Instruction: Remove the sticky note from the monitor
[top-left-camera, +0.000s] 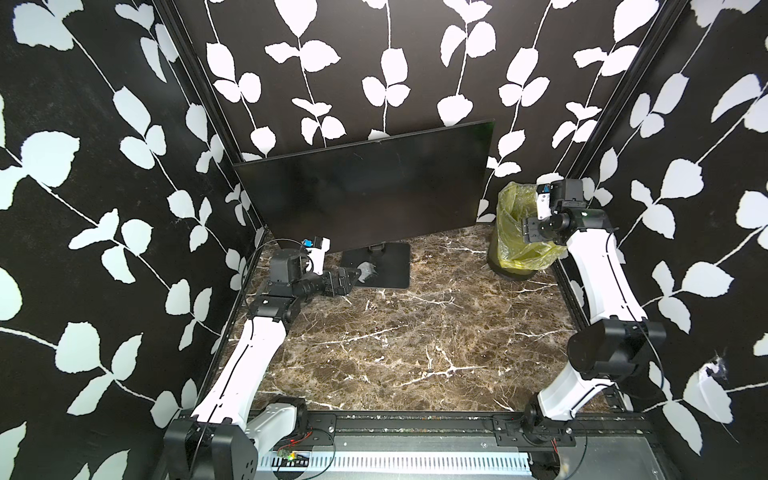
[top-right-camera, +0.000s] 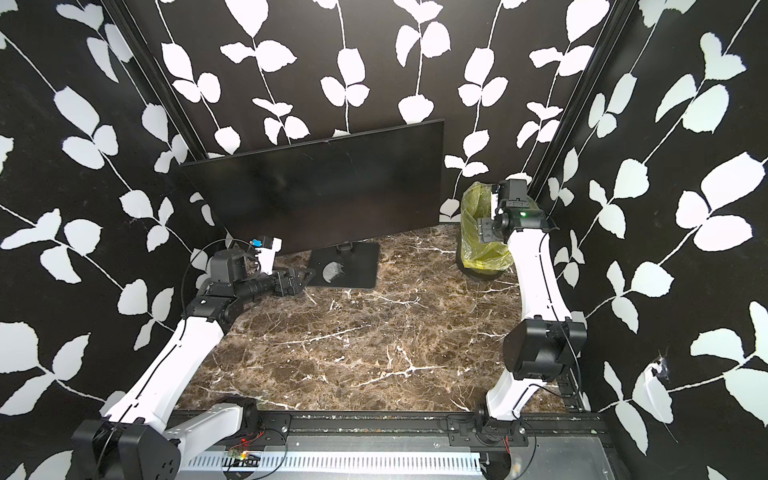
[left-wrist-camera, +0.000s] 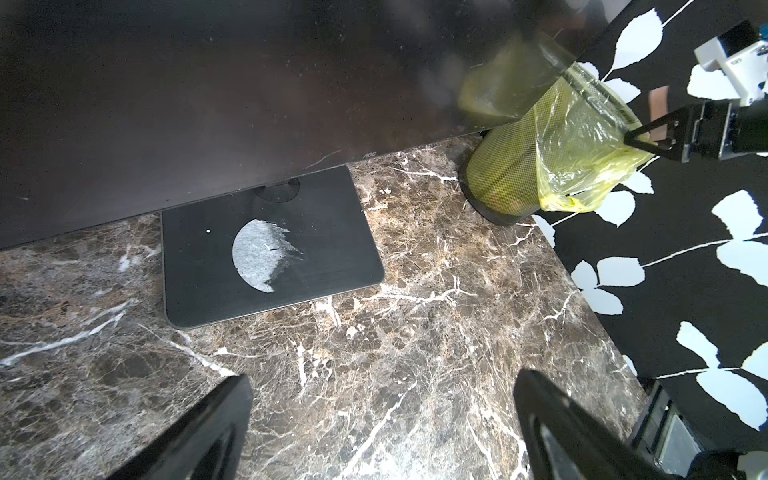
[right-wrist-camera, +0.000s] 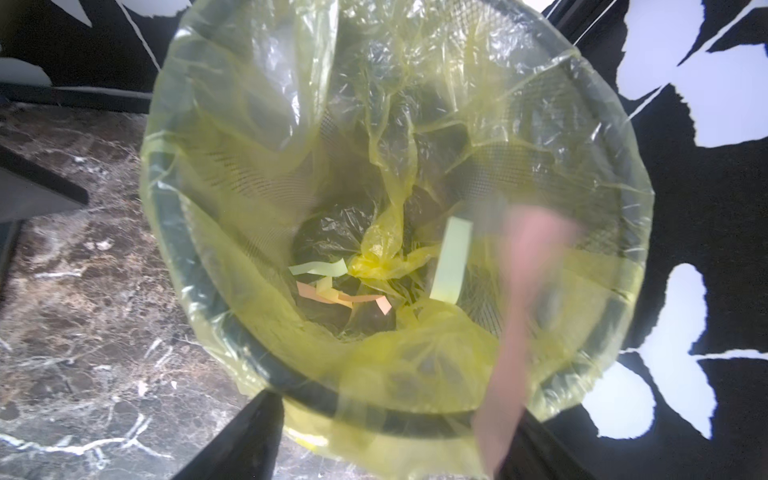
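A pink sticky note clings to the right finger of my right gripper and sticks up, blurred, over the bin. That gripper is open above the bin's near rim, its left finger bare. In the left wrist view the same pink note stands up from the finger's end. The monitor shows a bare dark screen with no note visible on it. My left gripper is open and empty, well above the tabletop in front of the monitor.
Yellow-lined mesh bin stands right of the monitor; a pale green strip and several paper scraps lie inside. The monitor's flat base has a worn grey patch. The marble tabletop is clear in front.
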